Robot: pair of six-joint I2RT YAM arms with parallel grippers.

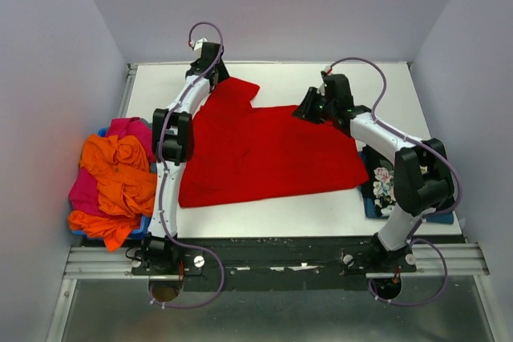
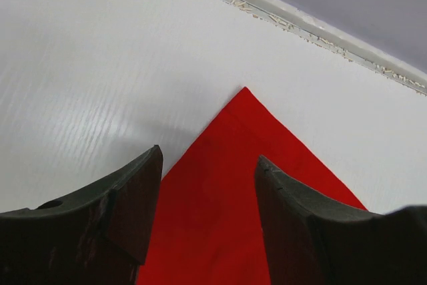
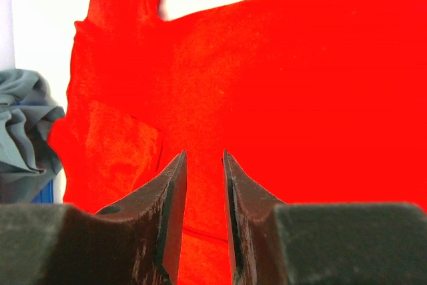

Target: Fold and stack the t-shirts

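A red t-shirt (image 1: 272,158) lies spread over the white table (image 1: 140,94), with one sleeve reaching toward the back edge. My left gripper (image 1: 215,70) hovers at that sleeve's outer corner; in the left wrist view its open fingers (image 2: 120,211) frame the red cloth below, holding nothing. My right gripper (image 1: 313,106) is over the upper right part of the shirt; in the right wrist view its fingers (image 3: 170,211) are part open, with red fabric beneath and nothing seen between them.
A blue bin of orange, pink and grey clothes (image 1: 120,182) stands at the left. Dark floral folded fabric (image 1: 385,182) lies at the right. The back corners of the table are clear.
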